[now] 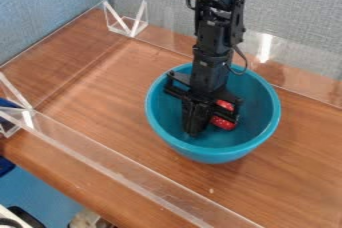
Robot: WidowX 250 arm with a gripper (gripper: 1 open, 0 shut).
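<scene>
My black gripper (201,117) reaches down into a teal bowl (247,142) right of the middle of the camera view, its fingers low inside near the bottom. Beside the fingers, partly hidden by them, lies a small red object (226,119). The frames do not show clearly whether the gripper is shut or holds anything.
The bowl stands on a wooden table (94,82) with open space to the left. A clear low wall runs along the front, with another at the back. White brackets (127,20) stand at the back left.
</scene>
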